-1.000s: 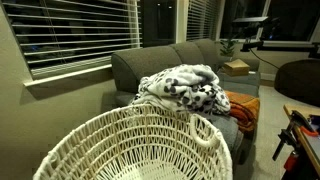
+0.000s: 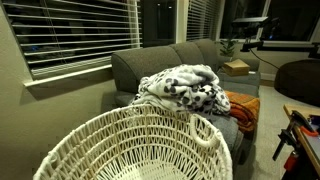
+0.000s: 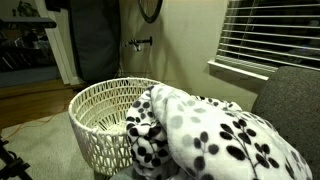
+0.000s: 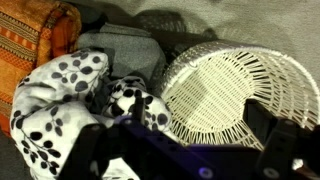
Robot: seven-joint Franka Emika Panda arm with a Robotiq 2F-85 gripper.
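Note:
A white blanket with a black leaf pattern lies bunched on the grey sofa in exterior view 1. In the wrist view the same blanket fills the left side, close to the rim of a white woven basket. The basket's inside looks empty from above. Exterior view 2 has the blanket large in front, hiding part of the basket. My gripper is open over the basket's near left part and the blanket's edge, its dark fingers wide apart with nothing held between them.
An orange knitted throw lies on the sofa beyond the blanket. The grey sofa runs along the window wall. A wooden table edge with dark equipment stands at right, and a cardboard box sits farther back.

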